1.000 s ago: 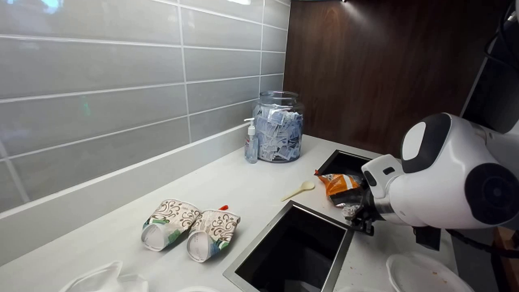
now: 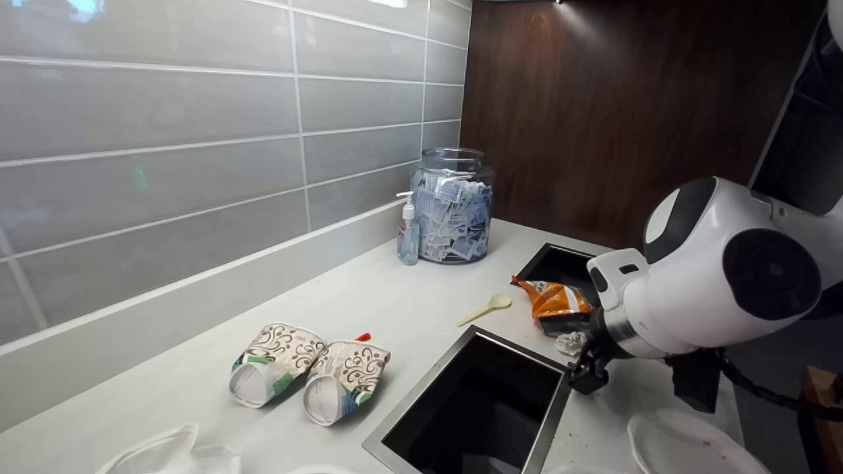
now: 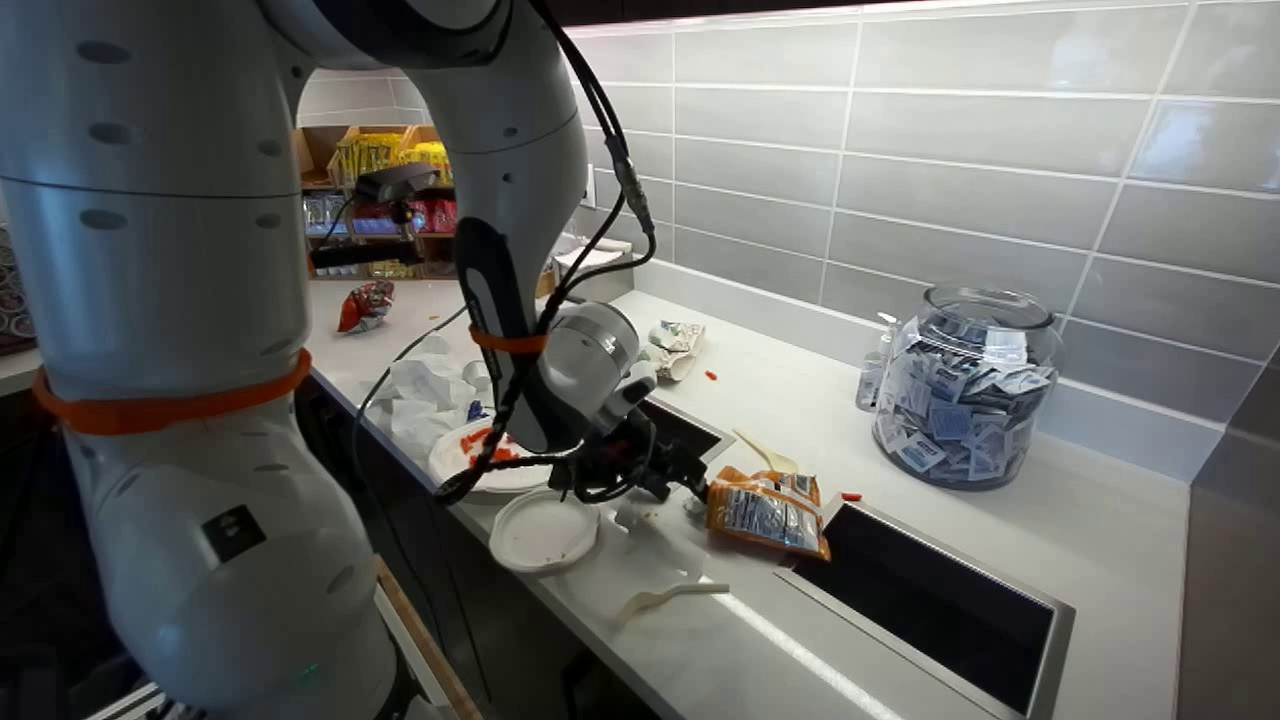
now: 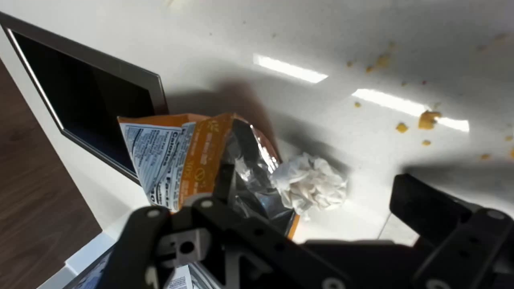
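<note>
In the wrist view my open gripper has its two fingers set wide apart over the counter. A crumpled white paper ball (image 4: 313, 185) lies in the space between them, with nothing gripped. The orange snack bag (image 4: 200, 151), its silver inside showing, is beside the ball, and the left finger (image 4: 224, 182) overlaps it in view; whether they touch cannot be told. Exterior view 1 shows the paper ball (image 2: 570, 342) right by the fingers, just below the orange bag (image 2: 557, 300). From exterior view 2, the orange bag (image 3: 768, 514) lies at the gripper's tip.
Two dark framed openings sit in the counter, the near opening (image 2: 482, 403) and the far opening (image 3: 936, 606). A pale spoon (image 2: 484, 309), crushed paper cups (image 2: 348, 375), a glass jar (image 2: 452, 213) and a pump bottle (image 2: 407, 233) stand or lie around. White plates (image 3: 543, 532) are in front of the gripper.
The arm has shifted slightly left in exterior view 1. The lower finger now stands farther from the paper ball, and the fingers look wider. The bag and ball are about where they were.
</note>
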